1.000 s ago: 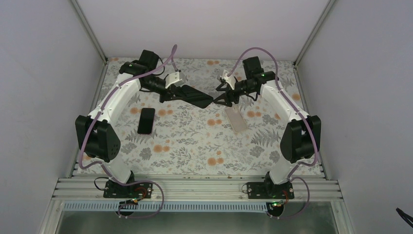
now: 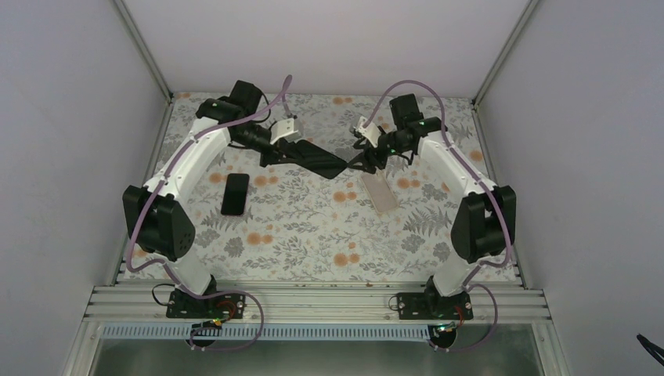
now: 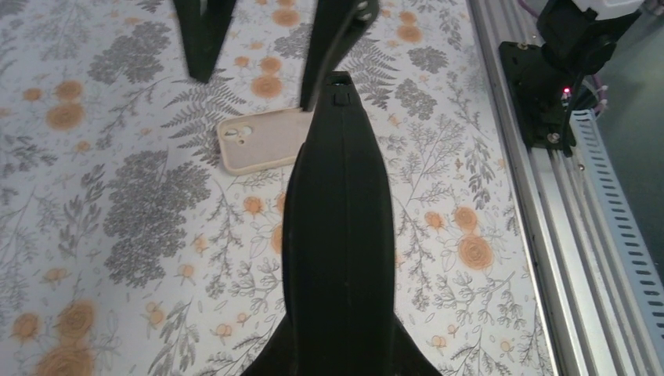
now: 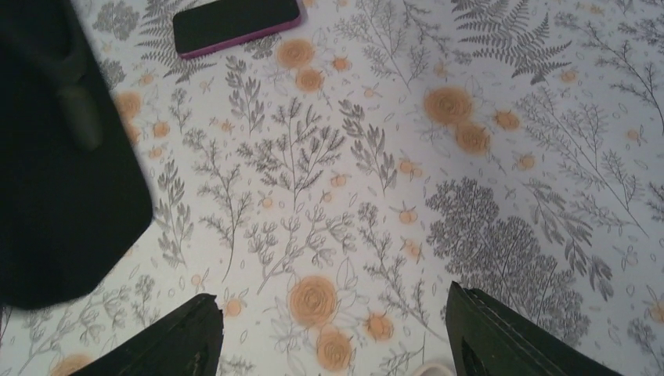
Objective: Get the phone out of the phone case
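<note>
My left gripper (image 2: pixel 279 153) is shut on a black phone case (image 2: pixel 319 160), held in the air with its far end by my right gripper; it fills the middle of the left wrist view (image 3: pixel 337 243) and the upper left of the right wrist view (image 4: pixel 70 196). Whether a phone is inside, I cannot tell. My right gripper (image 2: pixel 354 163) has its fingers parted beside that far end; in the right wrist view nothing shows between them, and I cannot tell whether they touch the case.
A dark phone with a pink edge (image 2: pixel 235 194) lies on the patterned mat at the left. A pale case (image 2: pixel 379 192) lies below my right gripper. The mat's front middle is clear.
Over the last second the left gripper and held case have shifted slightly right and toward the front. My right gripper has moved only slightly.
</note>
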